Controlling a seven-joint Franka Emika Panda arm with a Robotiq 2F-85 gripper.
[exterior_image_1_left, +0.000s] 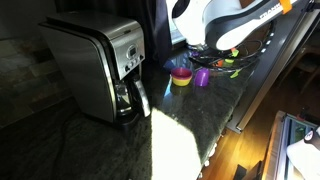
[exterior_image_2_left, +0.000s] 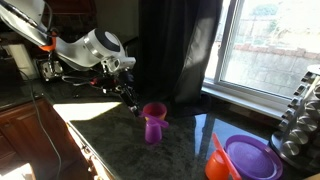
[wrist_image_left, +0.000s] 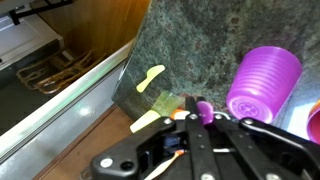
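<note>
My gripper is shut, seen from behind in the wrist view. A small purple patch shows at its fingertips; I cannot tell whether that is held or lies beyond. Right of the fingers is a purple cup (wrist_image_left: 262, 82) on the dark counter, seen from above at a slant. In exterior view 2 the gripper (exterior_image_2_left: 130, 100) hangs left of the purple cup (exterior_image_2_left: 154, 128). A yellow and pink bowl (exterior_image_1_left: 181, 76) stands beside the purple cup (exterior_image_1_left: 202, 76) in exterior view 1.
Green and yellow utensils (wrist_image_left: 165, 104) lie near the counter's edge. A coffee maker (exterior_image_1_left: 105, 65) stands at the left in exterior view 1. A purple plate (exterior_image_2_left: 255, 158) and a spice rack (exterior_image_2_left: 298, 115) are at the right in exterior view 2. The sunlit counter is cluttered.
</note>
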